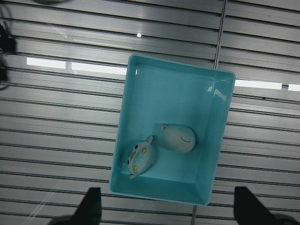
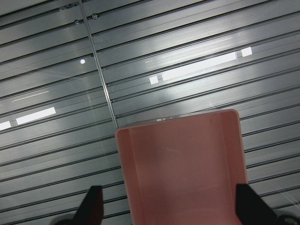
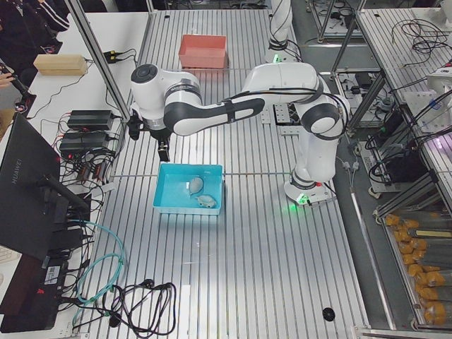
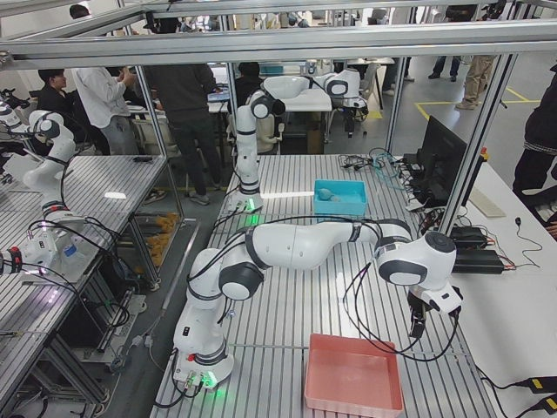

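Observation:
A turquoise bin (image 1: 171, 79) holds two small pale toys: a plain one with a smiling line (image 1: 179, 138) and one with yellow markings (image 1: 141, 158), lying in its lower part in the left wrist view. My left gripper hangs above this bin, its fingers wide apart and open with nothing between them. In the right wrist view a pink bin (image 2: 183, 164) lies empty beneath my right gripper, which also stands open and empty, fingers at the frame's lower corners.
A monitor (image 3: 28, 205), black boxes and tangled cables (image 3: 141, 304) line the table's left side. A metal post (image 4: 466, 148) rises at the edge. The grooved metal surface around both bins is largely clear.

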